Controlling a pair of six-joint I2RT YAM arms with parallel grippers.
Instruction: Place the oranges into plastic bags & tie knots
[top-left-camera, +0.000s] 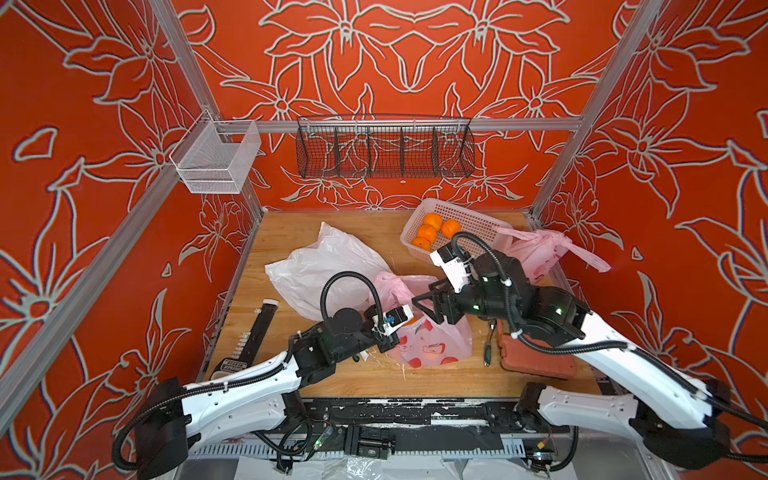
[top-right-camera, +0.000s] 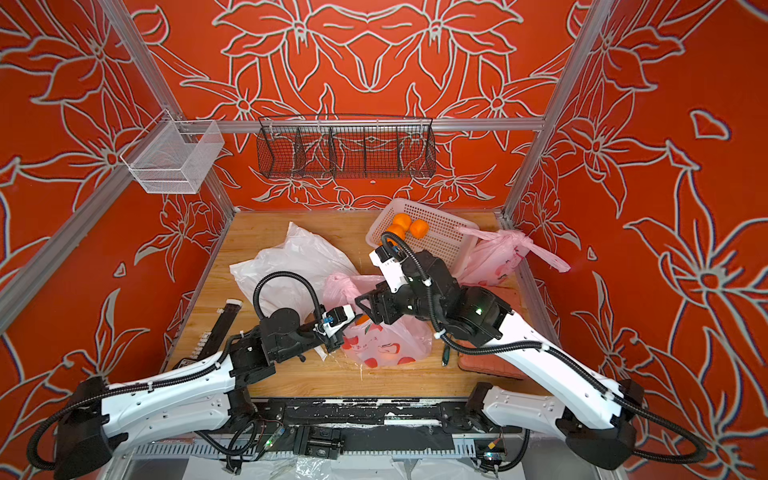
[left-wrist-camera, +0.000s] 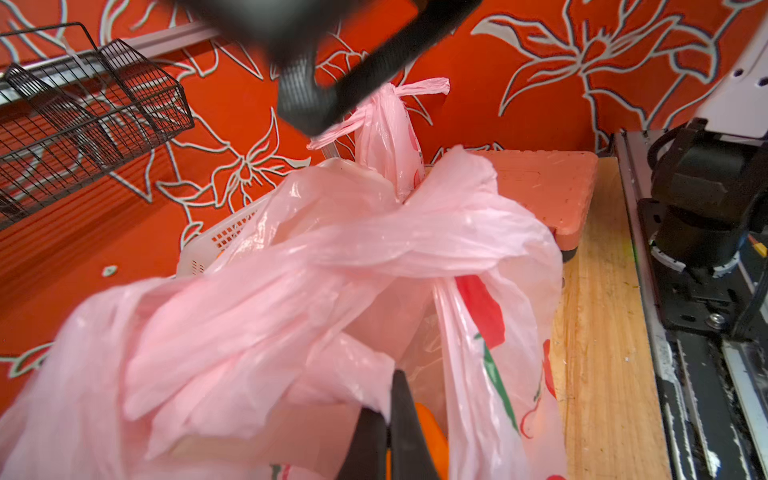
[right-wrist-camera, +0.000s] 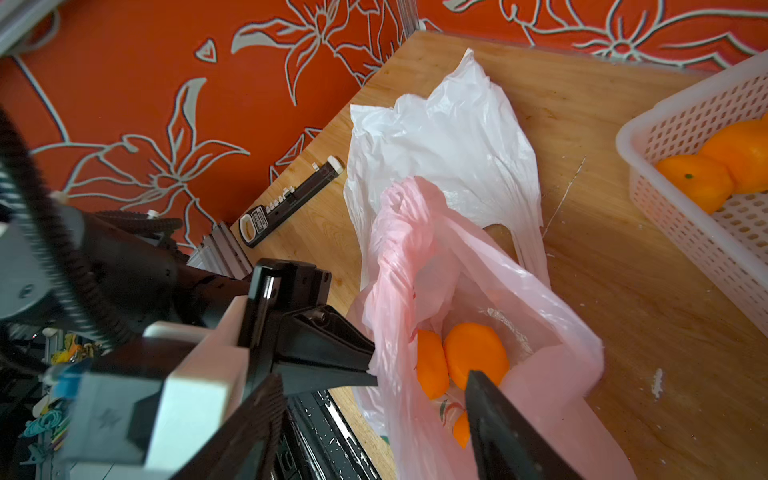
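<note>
A pink plastic bag (right-wrist-camera: 397, 320) with red prints stands open in the middle of the table, several oranges (right-wrist-camera: 475, 354) inside it. Its twisted handle band runs across the left wrist view. My left gripper is shut, its tips against a fold of that pink plastic; whether plastic is pinched between them I cannot tell. My right gripper is open, its two fingers (right-wrist-camera: 500, 428) wide apart above the bag's near side, with the handle strip passing between them and the left gripper's tips just beyond.
A white bag (top-left-camera: 324, 268) lies flat at the left. Behind stands a pale basket (top-left-camera: 480, 228) with several oranges, beside a knotted pink bag (top-left-camera: 544, 252). An orange-red case (top-left-camera: 536, 356) and a screwdriver (top-left-camera: 488, 352) lie at the right.
</note>
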